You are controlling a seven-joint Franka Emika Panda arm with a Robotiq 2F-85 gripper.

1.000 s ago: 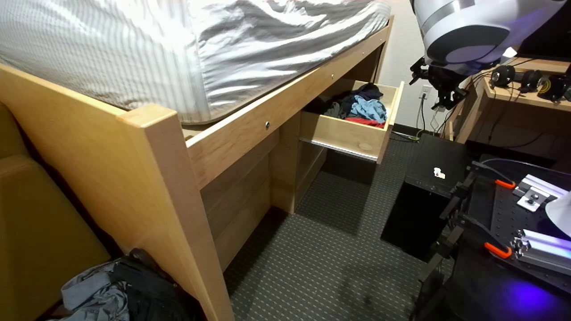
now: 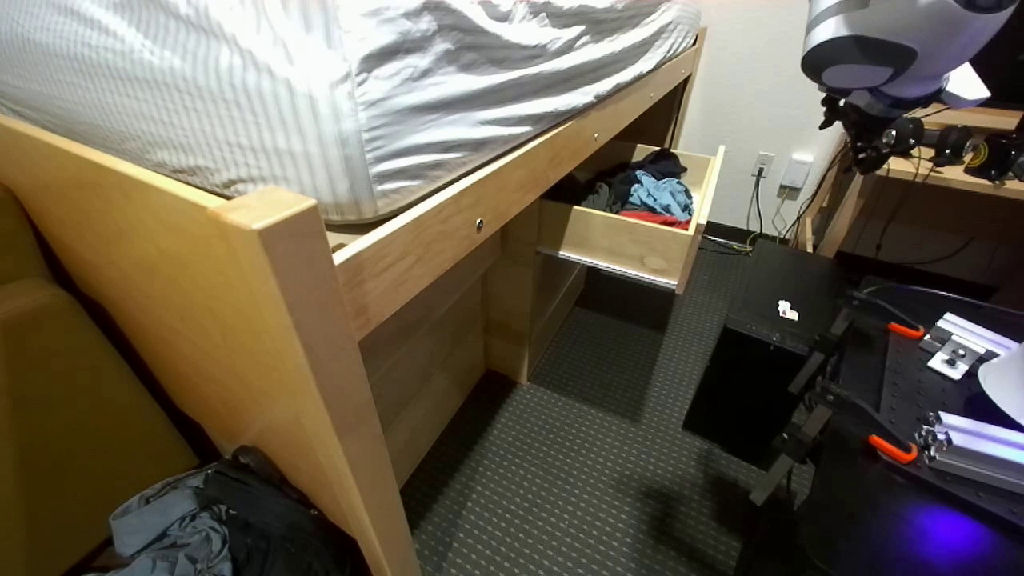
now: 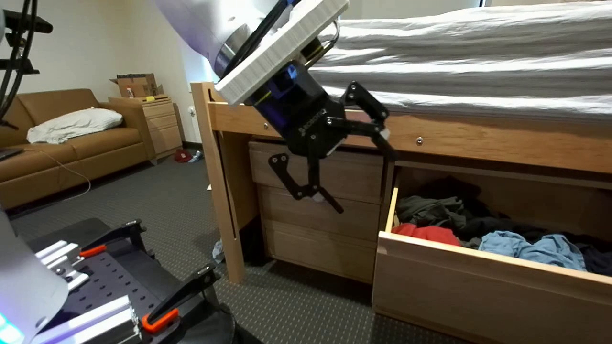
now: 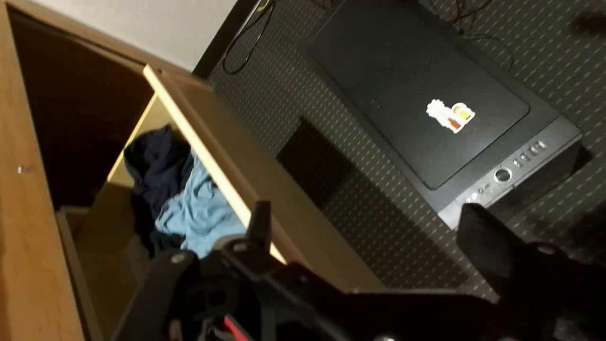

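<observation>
With its fingers spread wide and nothing between them, my gripper (image 3: 365, 180) hangs in the air in front of the bed frame in exterior view 2. A wooden under-bed drawer (image 3: 487, 298) is pulled out, to the right of and below the gripper in that view. Inside it lie a light blue cloth (image 3: 530, 250), a red cloth (image 3: 427, 232) and dark clothes (image 3: 433, 211). The wrist view shows the drawer's front panel (image 4: 250, 159) and the blue cloth (image 4: 199, 213) to the left, beyond my fingers (image 4: 261, 221).
A black computer case (image 4: 409, 91) with a sticker stands on the carpet near the drawer. The bed rail (image 2: 538, 182) runs above the drawer. Clamps with orange tips (image 2: 893, 448) hold the dark mounting table (image 2: 902, 384). Open carpet (image 2: 576, 461) lies between bed and table.
In exterior view 1 the arm and gripper have shifted right, away from the drawer, and the gripper's posture has turned. The drawer and clothes look unchanged.
</observation>
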